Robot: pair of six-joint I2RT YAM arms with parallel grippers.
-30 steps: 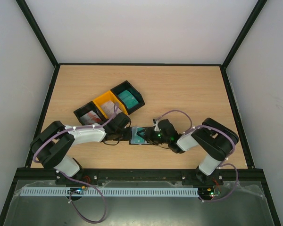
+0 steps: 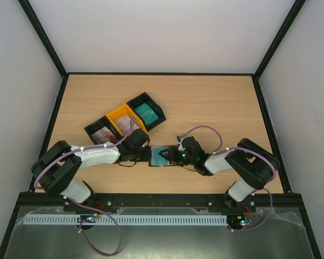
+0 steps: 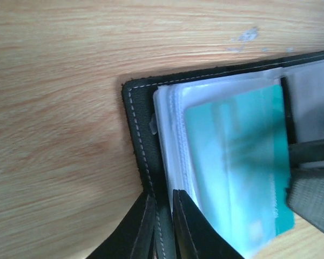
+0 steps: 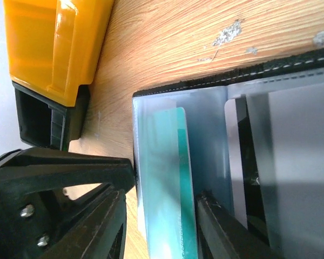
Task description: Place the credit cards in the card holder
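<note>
The black card holder (image 3: 143, 135) with clear sleeves lies open on the wooden table between my grippers. A teal card (image 3: 232, 162) sits at one clear sleeve (image 4: 205, 140). In the left wrist view my left gripper is shut at the holder's black edge. My right gripper is part open over the teal card, one finger on each side of it in the right wrist view; whether it touches the card is hard to tell.
Three bins stand behind the holder: a black one (image 2: 95, 129) with cards, a yellow one (image 4: 54, 38) and a black one (image 2: 156, 121) with teal cards. The table's back and right are otherwise clear.
Compared with a second ago, the right arm has shifted slightly right and the teal card lies flatter in the holder in the top view. The left arm is nearly still.
</note>
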